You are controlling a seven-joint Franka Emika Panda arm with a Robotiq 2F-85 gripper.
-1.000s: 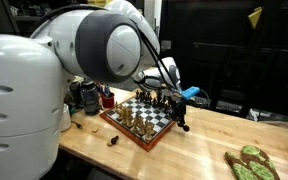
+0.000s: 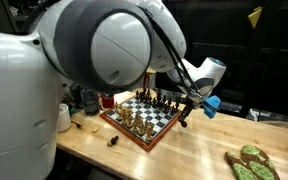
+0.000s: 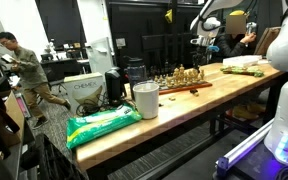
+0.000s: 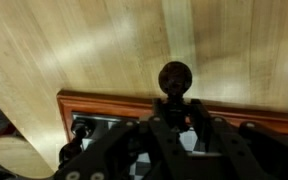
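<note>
A dark chess piece [image 4: 175, 77] juts out ahead of my gripper in the wrist view, its rounded end over bare wood. The fingers are shut on its narrow part, just outside the board's brown edge. From the first exterior view, the gripper [image 2: 190, 106] is right of the chessboard [image 2: 162, 122], low over the table; whether the piece touches the wood there I cannot tell. Tan pieces [image 2: 135, 123] stand along the board's near side and dark pieces [image 2: 165, 101] along its far side.
Another small dark piece [image 2: 112, 141] lies off the board in front. A white mug [image 2: 64, 118] and a red cup [image 2: 107, 101] stand at the left. A green mottled object [image 2: 250, 163] occupies the right; bare wood separates it from the board.
The arm's wrist has swung to the right in the first exterior view. The dark piece by the gripper, earlier at the board's right on the table, appears slightly farther left and higher.
</note>
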